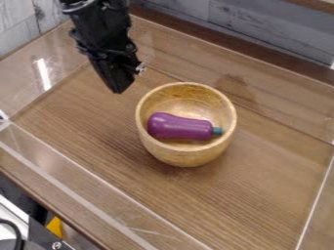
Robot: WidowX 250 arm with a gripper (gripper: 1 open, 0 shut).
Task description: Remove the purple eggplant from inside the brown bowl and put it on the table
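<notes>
The purple eggplant (pixel 179 126), with a teal tip at its right end, lies inside the brown bowl (pixel 197 156). It rests low across the bowl from left to right, below the rim. My gripper (pixel 125 78) is up and to the left of the bowl, apart from both bowl and eggplant. Its black fingers point down and toward the right. No object shows at the fingertips, but they are too dark and small to tell how far apart they stand.
Bare wooden table (pixel 261 195) extends to the right of and in front of the bowl. The left side of the table is clear too. A raised wooden edge runs along the back right. Dark cables and a yellow piece (pixel 54 227) are at the lower left corner.
</notes>
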